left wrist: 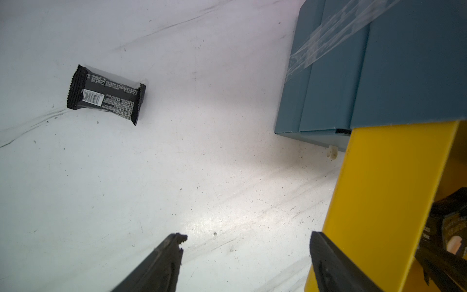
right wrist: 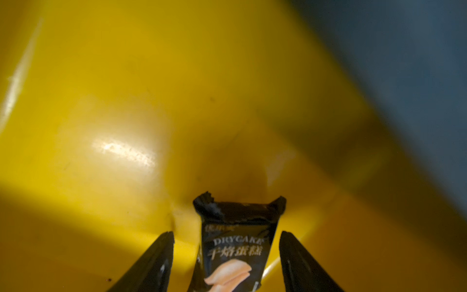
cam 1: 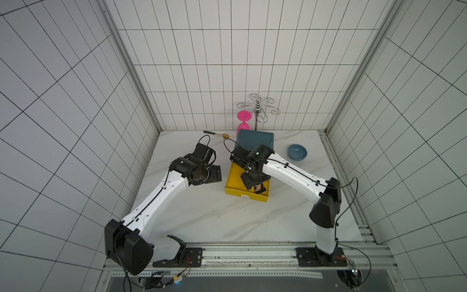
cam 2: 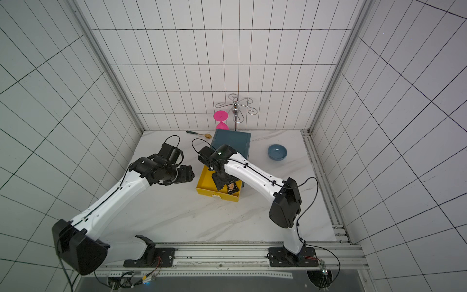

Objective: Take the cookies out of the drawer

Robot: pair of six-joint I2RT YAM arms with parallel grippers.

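Note:
The yellow drawer (cam 1: pixel 234 190) stands pulled out of its blue-grey cabinet (cam 1: pixel 255 138). Inside it lies a black cookie packet (right wrist: pixel 238 238) with pale lettering. My right gripper reaches down into the drawer, its fingers (right wrist: pixel 154 260) on either side of that packet with a gap showing on both sides. A second black packet (left wrist: pixel 108 94) rests on the table left of the cabinet in the left wrist view. Open and empty, my left gripper hovers above the table close to the drawer's yellow side wall.
A blue bowl (cam 1: pixel 297 152) sits at the right. Behind the cabinet are a pink object (cam 1: pixel 244 115) and a metal rack (cam 1: pixel 257 104); a dark-handled utensil (cam 1: pixel 216 134) lies at the back. The table's front is clear.

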